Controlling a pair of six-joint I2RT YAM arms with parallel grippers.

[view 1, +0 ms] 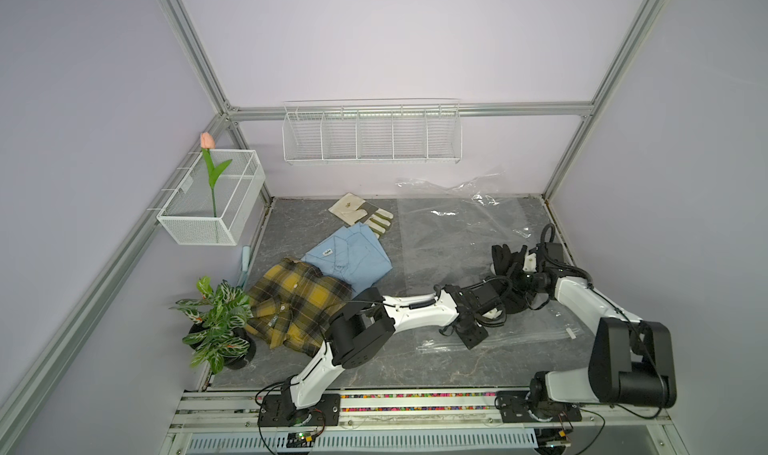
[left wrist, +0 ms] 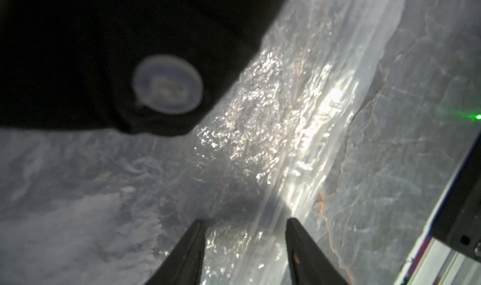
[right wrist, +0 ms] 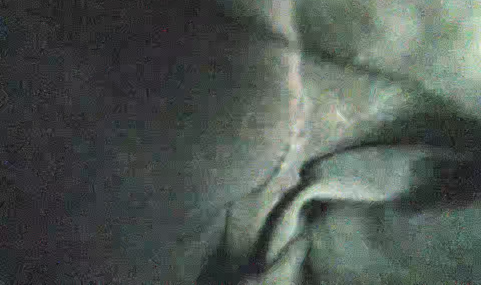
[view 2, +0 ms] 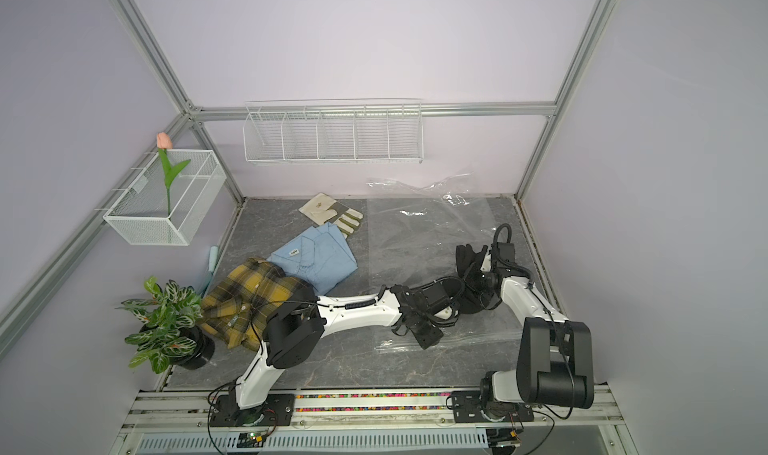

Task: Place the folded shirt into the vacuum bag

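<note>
A clear vacuum bag lies flat on the right half of the table. On it is a dark folded garment, which my right gripper grips at the right side; the right wrist view is filled with blurred dark fabric. My left gripper is low over the bag's glossy near edge, beside the garment's lower edge with its pale disc, fingers apart with no cloth between them. A light blue folded shirt and a yellow-black plaid shirt lie at the left.
Work gloves lie behind the blue shirt. A potted plant stands at the front left. Wire baskets hang on the back wall and left wall. The near centre strip of table is bare.
</note>
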